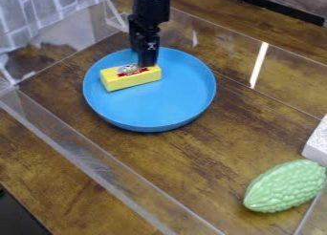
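Note:
A blue plate point(166, 103) rests on the wooden table. On its left part lies a yellow box point(130, 78) with a red and grey label on top. My dark gripper point(143, 59) comes down from the top, its fingertips just above or at the back of the box. The gripper is open; whether the fingertips touch the box is hard to tell.
A green bumpy vegetable-like object point(284, 186) lies at the lower right. A white object point(316, 141) is cut off at the right edge. Clear barriers border the wooden table point(205, 181) at left and right. The lower middle is free.

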